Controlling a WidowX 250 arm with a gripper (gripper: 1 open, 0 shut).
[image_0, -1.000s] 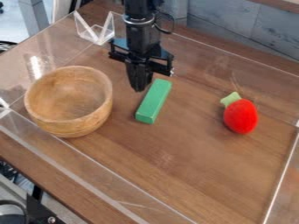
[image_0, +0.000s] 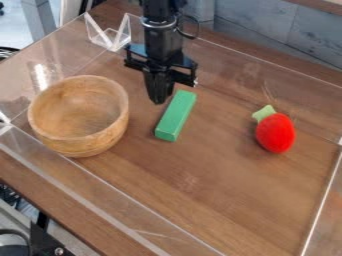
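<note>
The black gripper (image_0: 159, 92) hangs over the table just behind and left of a green rectangular block (image_0: 175, 116), with its fingers shut and nothing visible between them. A wooden bowl (image_0: 78, 135) stands on the left of the table. On the right lies a red strawberry-like object (image_0: 275, 135) with a pale green top.
The wooden table (image_0: 227, 200) has clear room at the front and right. A clear plastic stand (image_0: 107, 35) is at the back left. A grey wall (image_0: 254, 35) runs behind the table.
</note>
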